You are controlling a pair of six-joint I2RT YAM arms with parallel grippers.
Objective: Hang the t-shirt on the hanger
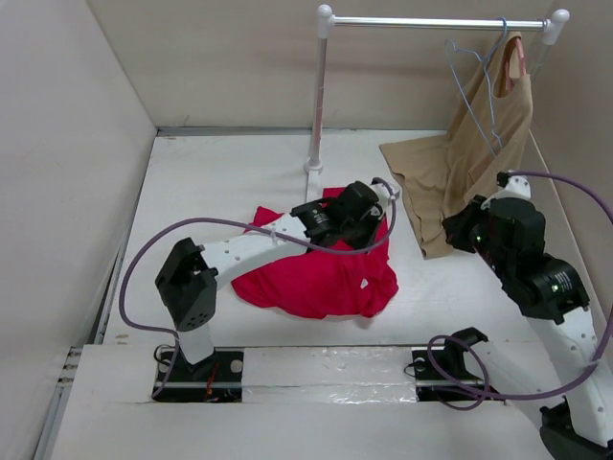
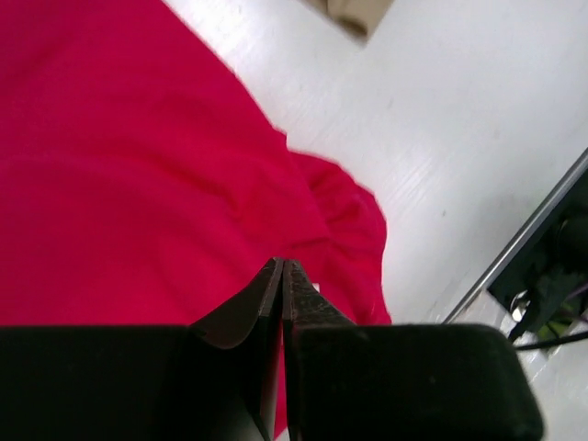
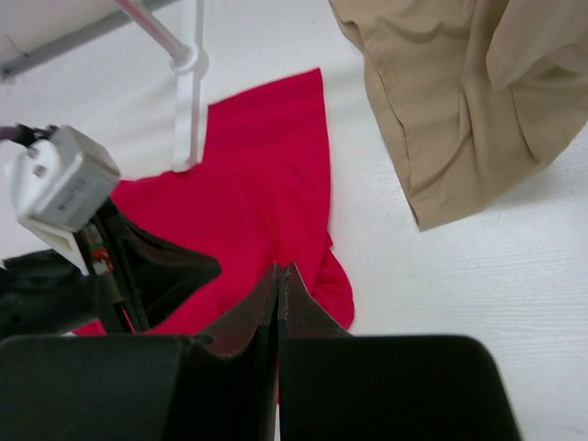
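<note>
A red t-shirt lies crumpled on the white table. My left gripper hangs above it, shut with nothing seen between its fingers. My right gripper is also shut and empty, held at the right, near the brown garment, looking down toward the shirt and left arm. A blue wire hanger hangs from the rail at the back right.
A brown garment drapes from a hanger down onto the table at the right. The rail's upright post stands behind the t-shirt. The table's left part is clear.
</note>
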